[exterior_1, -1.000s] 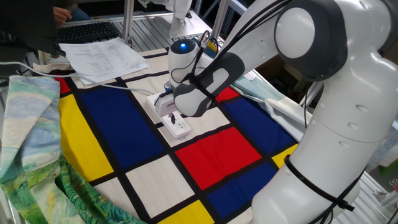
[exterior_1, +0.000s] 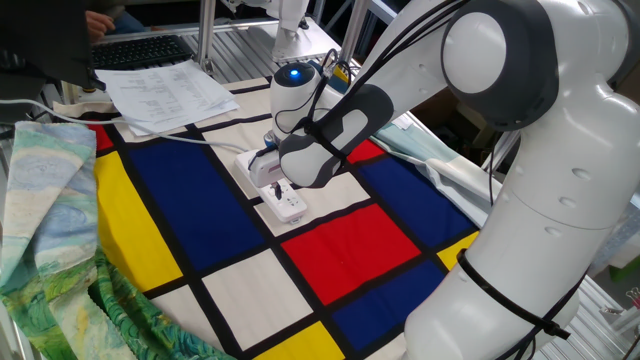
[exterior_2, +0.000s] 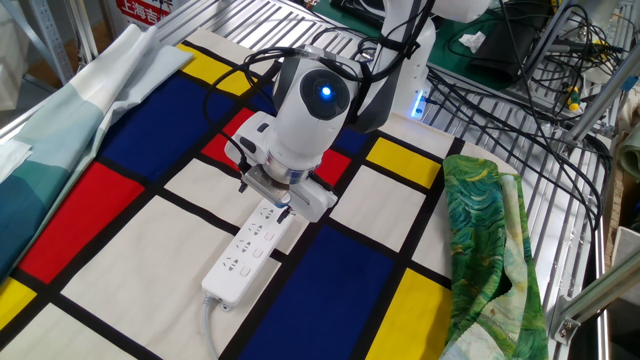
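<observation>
A white power strip (exterior_2: 240, 262) with several sockets lies on the patterned cloth (exterior_2: 135, 250), its cable leaving from the end away from the arm. My gripper (exterior_2: 285, 209) points down over the strip's other end, very close to its top. In exterior view 1 the hand covers the middle of the power strip (exterior_1: 289, 210), and a dark fingertip of the gripper (exterior_1: 278, 190) shows just at the sockets. Whether the fingers touch the strip, and how far apart they stand, is hidden by the hand.
Crumpled green painted fabric (exterior_2: 485, 240) lies along one side of the cloth, a pale blue-green fabric (exterior_2: 85, 130) along the other. Papers (exterior_1: 165, 95) and a keyboard (exterior_1: 145, 50) sit beyond the cloth. Around the strip, the cloth is mostly clear.
</observation>
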